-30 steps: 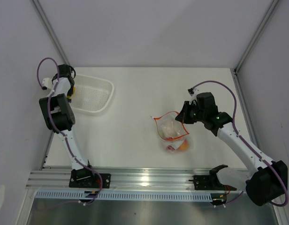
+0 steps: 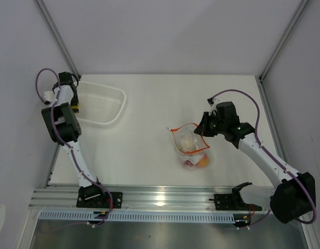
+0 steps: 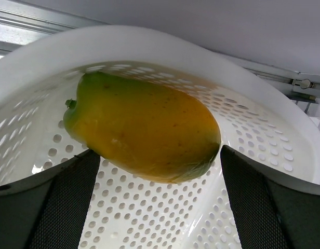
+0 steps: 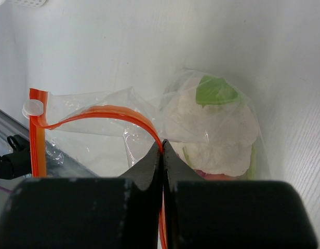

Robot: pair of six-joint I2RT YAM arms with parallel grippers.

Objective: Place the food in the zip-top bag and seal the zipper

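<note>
A green-and-orange papaya-like fruit (image 3: pixel 143 124) lies in the white perforated basket (image 2: pixel 105 93), against its wall. My left gripper is open around the fruit, its fingers low on either side, and in the top view it mostly hides it. The zip top bag (image 2: pixel 189 145) stands on the table with its orange-edged mouth open; inside are pale food (image 4: pixel 212 140), a green piece (image 4: pixel 214 91) and something reddish. My right gripper is shut on the bag's orange zipper edge.
The white table (image 2: pixel 139 119) is clear between basket and bag. Metal rails and grey walls border it; the basket is close to the left rail.
My left gripper has shifted slightly to the left over the basket. The right gripper and bag show almost no movement.
</note>
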